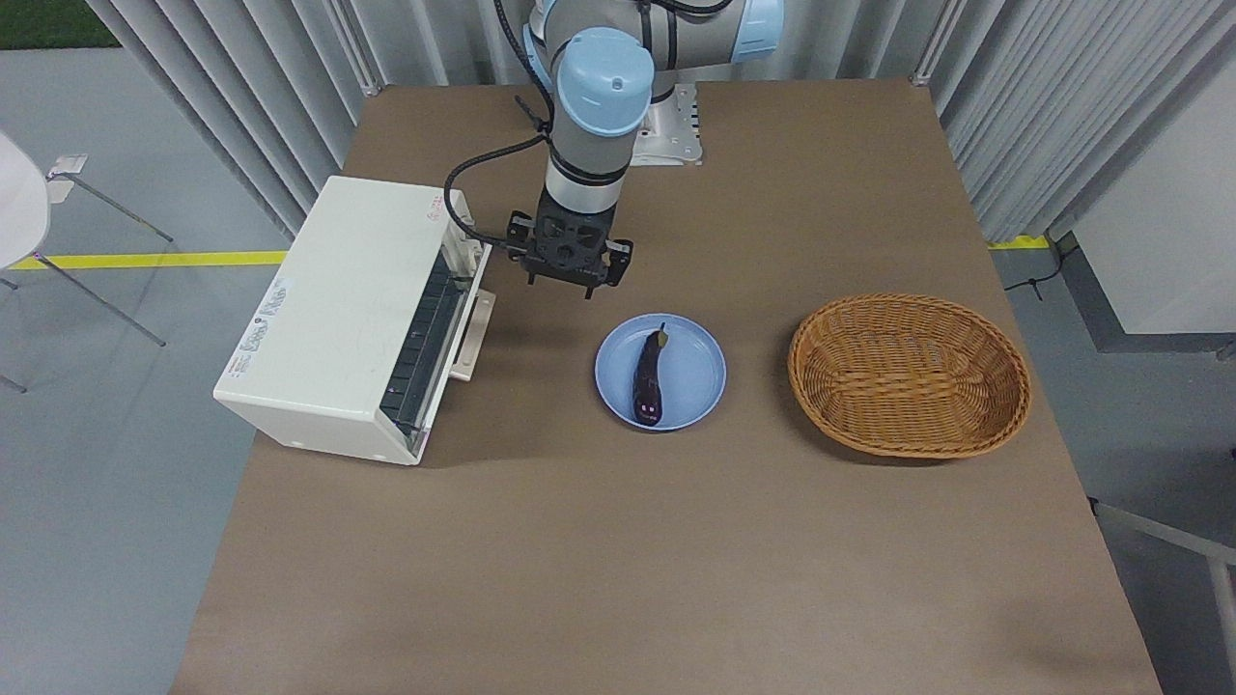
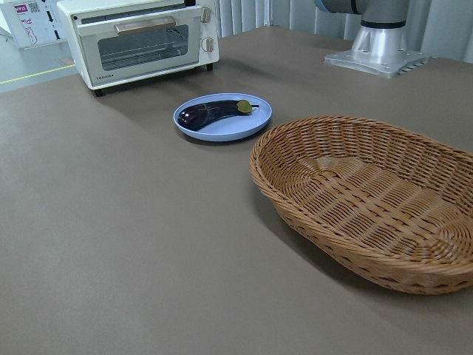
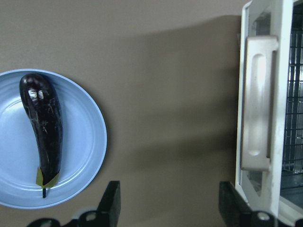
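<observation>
My gripper (image 1: pixel 570 268) hangs above the table beside the white toaster oven (image 1: pixel 330 313), up and back from the blue plate. In the wrist view its two black fingers (image 3: pixel 110 203) are wide apart with nothing between them. A dark eggplant (image 1: pixel 649 382) lies on the blue plate (image 3: pixel 90 142). The oven's door shows at the right of the wrist view with its handle (image 3: pixel 255 109); the rack is partly visible behind it.
A wicker basket (image 1: pixel 910 375) stands empty right of the plate. The front of the table (image 1: pixel 660 556) is clear.
</observation>
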